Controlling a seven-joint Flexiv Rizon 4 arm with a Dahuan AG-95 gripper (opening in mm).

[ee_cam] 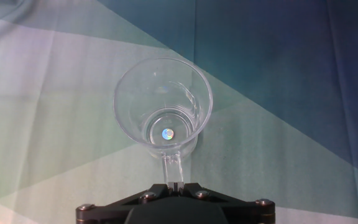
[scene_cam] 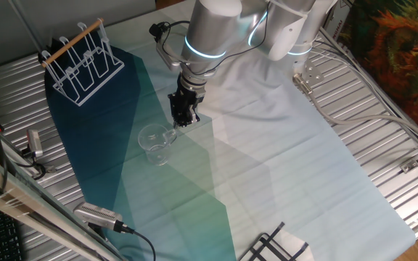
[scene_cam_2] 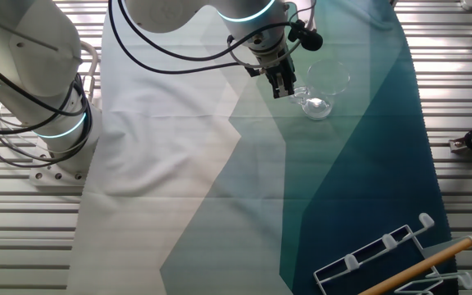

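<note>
A clear, see-through mug (scene_cam: pixel 157 145) is upright over the green part of the cloth, its open rim facing up. In the wrist view the mug (ee_cam: pixel 163 102) fills the middle, and its handle (ee_cam: pixel 173 167) runs down to the fingertips. My gripper has its fingers close together there, shut on the handle's end. From the other side, the gripper (scene_cam_2: pixel 283 94) shows at the handle of the mug (scene_cam_2: pixel 318 106). Whether the mug's base touches the cloth is hard to tell.
A white wire rack with a wooden bar (scene_cam: pixel 84 65) stands on the dark blue cloth. A dark wire rack (scene_cam: pixel 276 246) is at the near edge. A small camera (scene_cam: pixel 98 216) sits at the cloth's side. Most of the cloth (scene_cam: pixel 267 152) is bare.
</note>
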